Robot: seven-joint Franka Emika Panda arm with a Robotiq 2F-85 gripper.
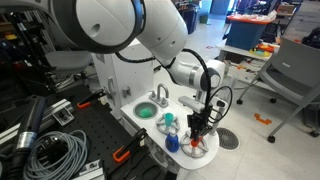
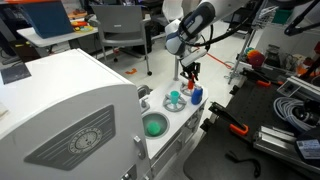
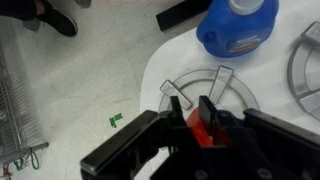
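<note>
A red object (image 1: 195, 141) stands on a round metal burner ring on the white countertop; in the wrist view the red object (image 3: 202, 129) is partly covered by my fingers. Over it is my gripper, its fingers part open with a gap between the fingertips and the red thing just below and between them. From the other side the red object (image 2: 191, 85) shows under the gripper (image 2: 190, 75). Contact between the fingers and the red object cannot be made out.
Close beside the ring stands a blue bottle (image 3: 236, 27), with a teal cup (image 1: 168, 121) farther along. A green-looking sink (image 1: 146, 110) with a faucet is set in the counter (image 1: 200, 164). The dark workbench (image 1: 85, 135) runs alongside; bare floor lies beyond the counter's edge.
</note>
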